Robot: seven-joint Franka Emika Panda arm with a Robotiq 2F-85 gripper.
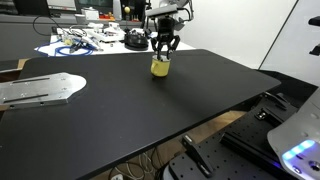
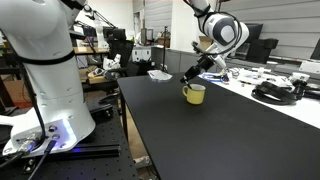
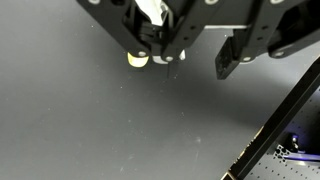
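Note:
A yellow mug (image 1: pixel 160 67) stands upright on the dark table, and from the other side the same mug (image 2: pixel 194 95) shows near the table's middle. Over its top is my gripper (image 1: pixel 164 49), pointing down, with the fingertips at the rim. The fingers look close together. Something pale shows at the mug's mouth, but I cannot make out what lies between the fingers. In the wrist view, a yellow edge of the mug (image 3: pixel 138 60) peeks out beside the dark gripper parts, which hide most of it.
A silver metal plate with slots (image 1: pixel 40 88) lies on the left of the table in exterior view 1. Cables and gear (image 1: pixel 85 38) sit beyond the far edge. The table surface (image 1: pixel 120 120) in front of the mug is clear.

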